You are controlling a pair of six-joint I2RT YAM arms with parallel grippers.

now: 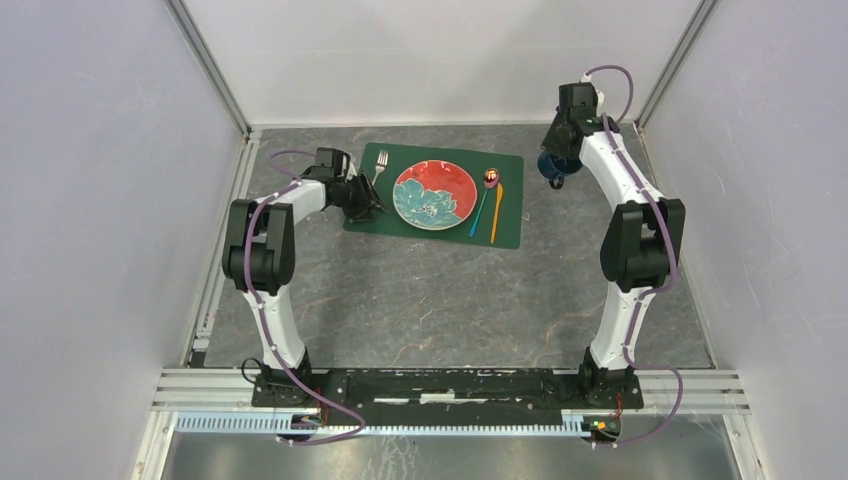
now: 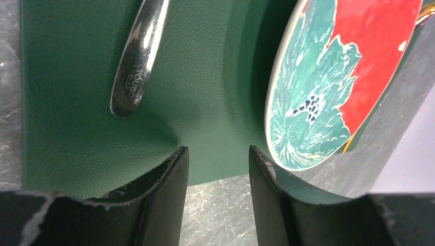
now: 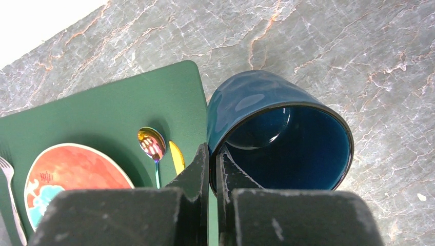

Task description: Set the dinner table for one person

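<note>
My right gripper is shut on the rim of a dark blue mug [image 3: 245, 100], whose opening faces the wrist camera. From above, the mug [image 1: 552, 168] is right of the mat's far right corner; its height off the table is hard to judge. The green placemat [image 1: 430, 152] bears a red and teal floral plate [image 1: 435, 195], with a fork [image 1: 381, 163] on its left and a spoon [image 1: 490, 179] and an orange-gold knife [image 1: 497, 212] on its right. Over the mat's left part, my left gripper stands open and empty, near the fork's handle [image 2: 139, 61].
Bare grey marbled tabletop [image 1: 430, 300] stretches in front of the mat. A white wall [image 1: 450, 60] closes off the far side, and pale walls stand left and right.
</note>
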